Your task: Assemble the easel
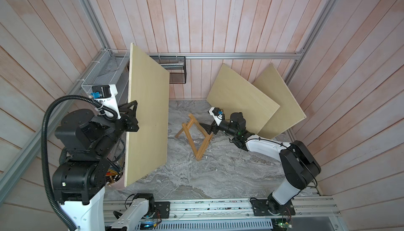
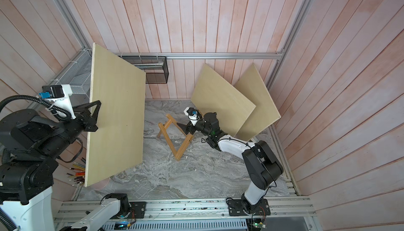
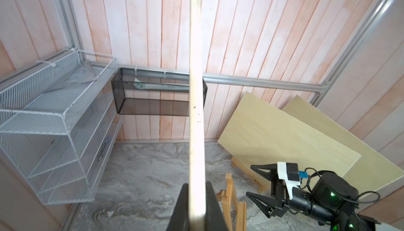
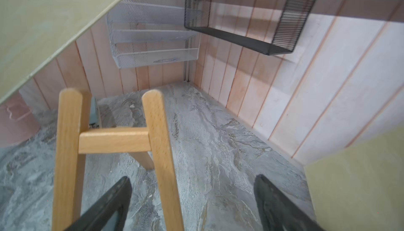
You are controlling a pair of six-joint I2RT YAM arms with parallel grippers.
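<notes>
The light wooden easel frame [image 1: 190, 140] stands on the floor, its two legs joined near the top by a crossbar [image 4: 114, 140], with a rear leg behind. To its right my right gripper is open; in the right wrist view its spread fingers hold nothing, and the floor shows between them. At the left, raised high, a large pale board [image 1: 149, 125] is held upright by its edge. My left gripper is shut on that edge, one finger on each face. The board's edge splits the left wrist view.
Two more large boards, a front one [image 1: 242, 100] and one behind it [image 1: 286, 100], lean at the back right. A black mesh basket [image 4: 252, 16] and white wire shelves [image 3: 63, 121] hang on the walls. Grey floor in front of the easel is clear.
</notes>
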